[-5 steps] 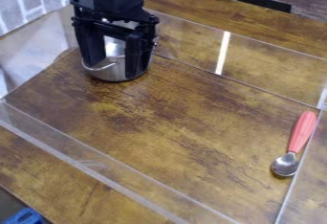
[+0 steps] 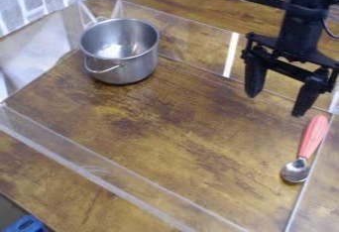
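A steel pot (image 2: 121, 53) with a loop handle sits at the back left of the wooden table. My black gripper (image 2: 279, 89) hangs at the upper right, open, its two fingers spread with nothing between them. It is above and a little behind a spoon (image 2: 306, 147) with a pink handle and steel bowl, which lies near the right edge.
The wooden table (image 2: 146, 147) is clear in the middle and front. Clear strips (image 2: 79, 162) border the work area. A small blue object (image 2: 24, 224) shows at the bottom left corner.
My gripper has moved from above the pot across to the right, toward the spoon. The pot and spoon stay where they were.
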